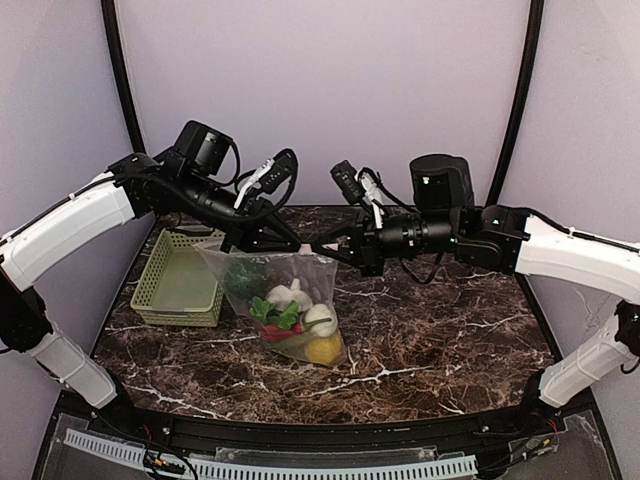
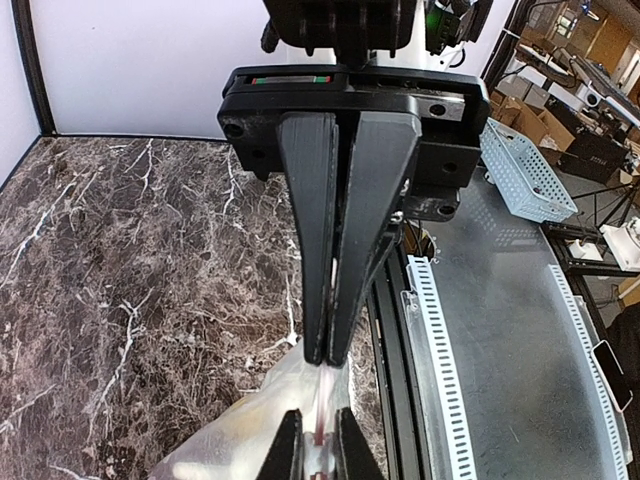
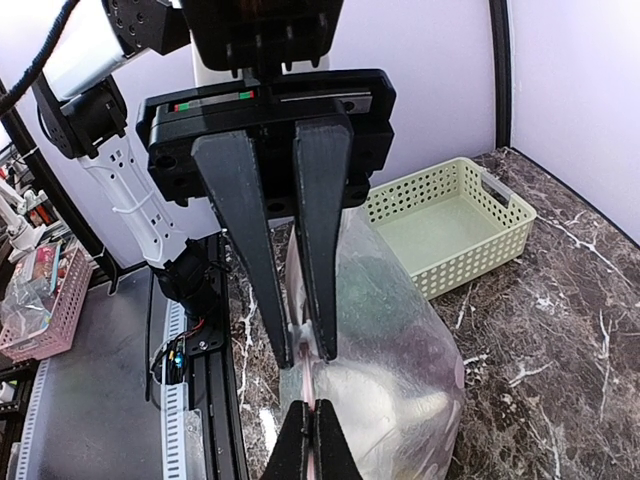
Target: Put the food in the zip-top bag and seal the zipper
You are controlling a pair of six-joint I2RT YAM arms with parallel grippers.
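Observation:
A clear zip bag (image 1: 285,310) hangs over the table, holding greens (image 1: 275,312), white bulbs (image 1: 318,319), something red and a yellow item (image 1: 323,349) at its bottom. My left gripper (image 1: 297,246) is shut on the bag's top zipper edge. Just to its right, my right gripper (image 1: 328,247) is shut at the same pink zipper strip. In the left wrist view the strip runs between the two sets of fingertips. The bag's plastic (image 3: 400,390) also shows in the right wrist view.
A pale green perforated basket (image 1: 175,290) stands empty at the back left, behind the bag. The marble table is clear on the right and along the front. The arms meet over the middle.

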